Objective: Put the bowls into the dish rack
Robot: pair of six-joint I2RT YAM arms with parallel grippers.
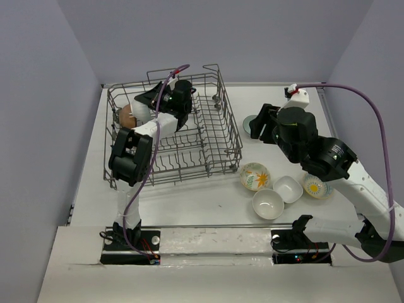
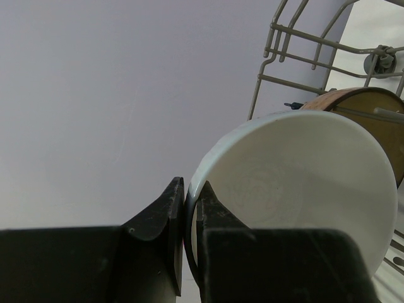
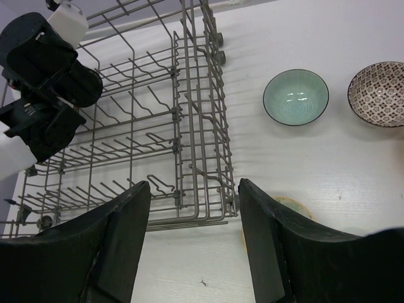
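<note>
Inside the left part of the wire dish rack, my left gripper is shut on the rim of a white bowl. The bowl is tilted on its side. Close behind it in the rack stands a brown bowl, partly hidden by the white one. Over the table right of the rack, my right gripper stands open and empty. Below it lies a green bowl, with a dark-patterned bowl to its right.
Nearer the front right are a flower-patterned bowl, two white bowls and a yellow-patterned bowl. The rack's middle and right rows are empty. Its tall wire side stands between the rack's inside and the table bowls.
</note>
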